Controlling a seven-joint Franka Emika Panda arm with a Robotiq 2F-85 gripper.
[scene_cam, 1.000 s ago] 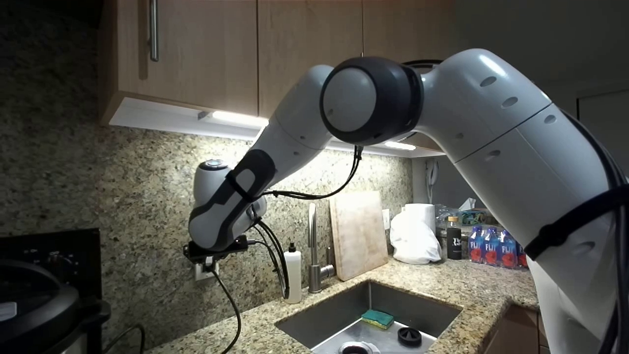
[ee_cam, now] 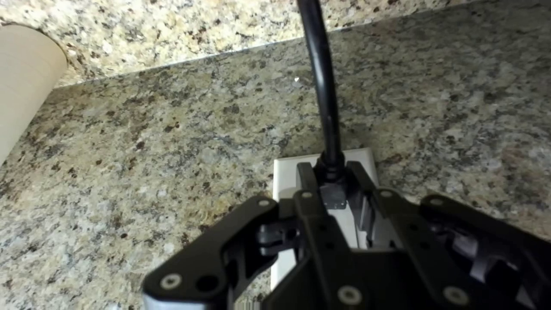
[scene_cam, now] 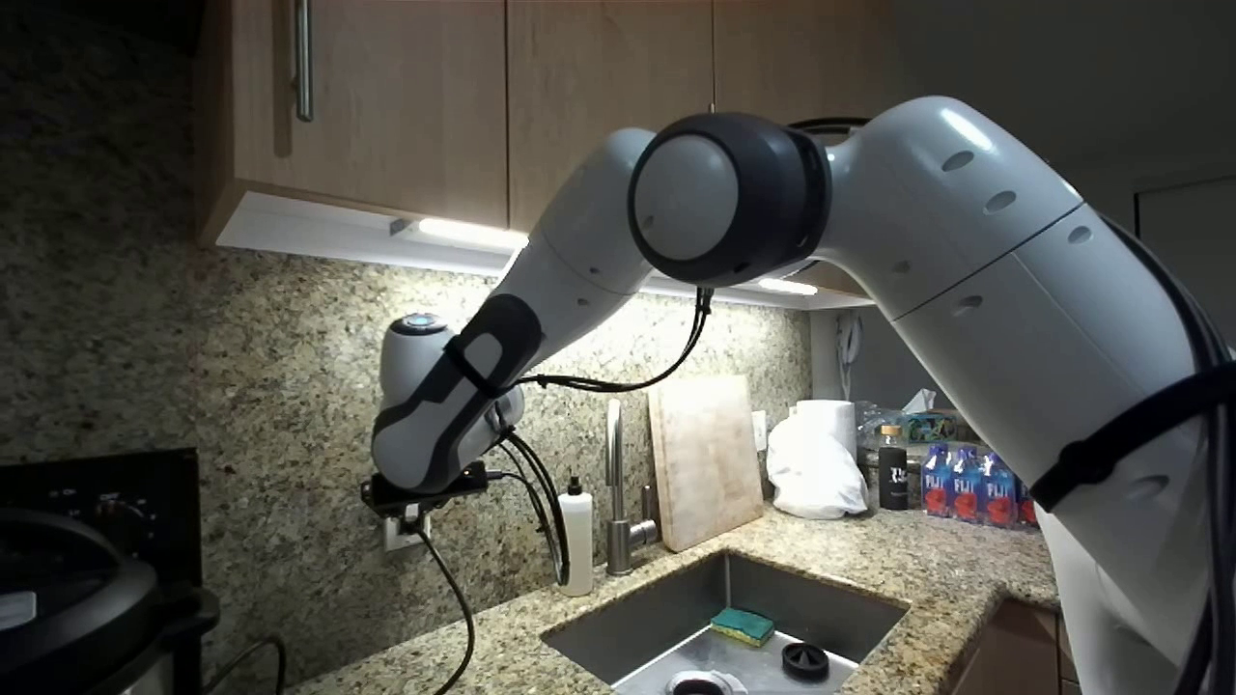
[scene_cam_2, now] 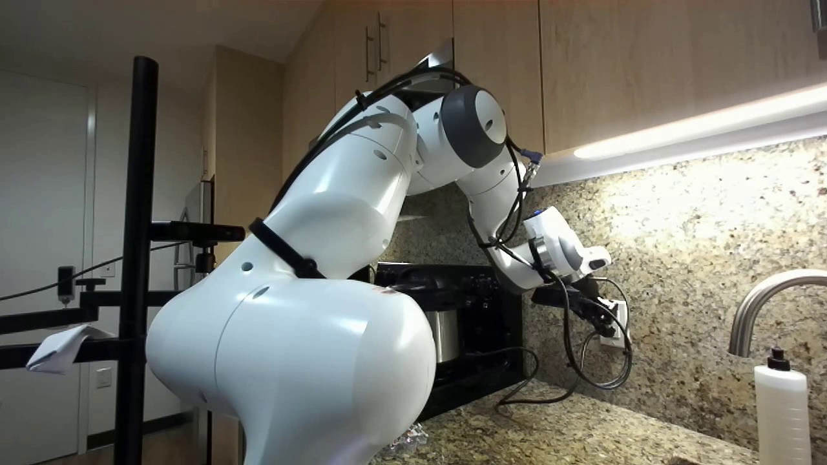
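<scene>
In the wrist view my gripper is shut on a black plug, one finger on either side of it. From the plug a thick black cord runs off past the top of that view. Directly behind the plug is a white outlet plate on the granite wall; the fingers cover much of it. Whether the prongs sit in the sockets cannot be made out. In exterior view 1 the cord drops from the gripper to the counter. Exterior view 2 shows the outlet plate beside the gripper.
A black cooker stands left of the outlet. To the right are a white squeeze bottle, the faucet and the sink. Cabinets hang overhead. Arm cables loop near the gripper.
</scene>
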